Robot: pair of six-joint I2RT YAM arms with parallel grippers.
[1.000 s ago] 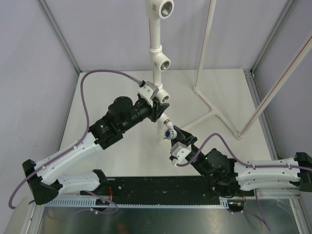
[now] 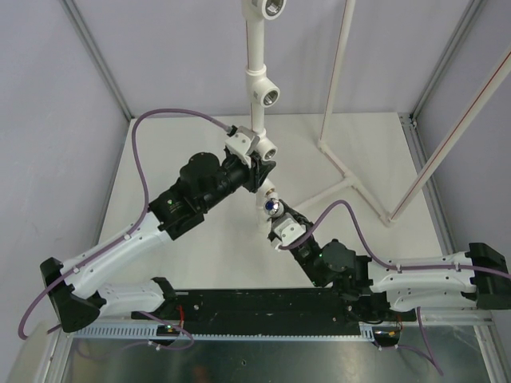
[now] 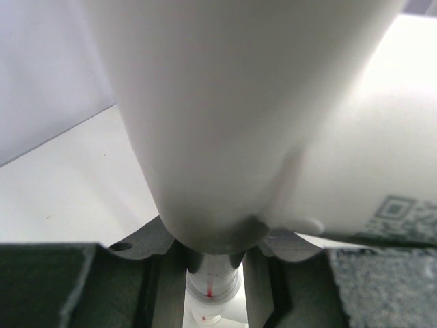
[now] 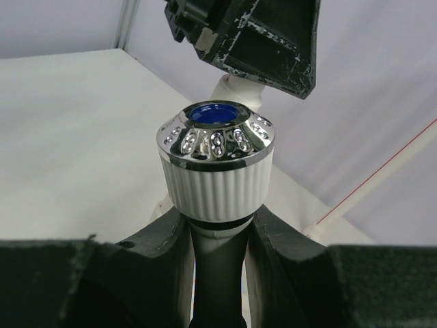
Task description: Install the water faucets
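Observation:
A white faucet [image 4: 217, 188] with a ribbed collar, chrome end and blue centre faces the right wrist camera. My right gripper is shut on its narrower part, just below the collar. In the top view, the faucet's blue and chrome end [image 2: 274, 207] points forward, its back close to the upright white pipe [image 2: 255, 48]. Whether it is seated in a pipe opening cannot be told. My left gripper [image 2: 259, 171] is shut on the pipe, just above the faucet. A large white fitting [image 3: 232, 123] fills much of the left wrist view, hiding part of the grip.
Higher on the pipe is an open side outlet [image 2: 270, 97], and another sits above it. A white base tube [image 2: 343, 171] and slanted poles with red lines stand to the right. The white board [image 2: 184, 263] is clear on the left.
My right gripper and the faucet have shifted slightly left and up in the top view. The pipe's top has swayed a little. My left gripper stays on the pipe.

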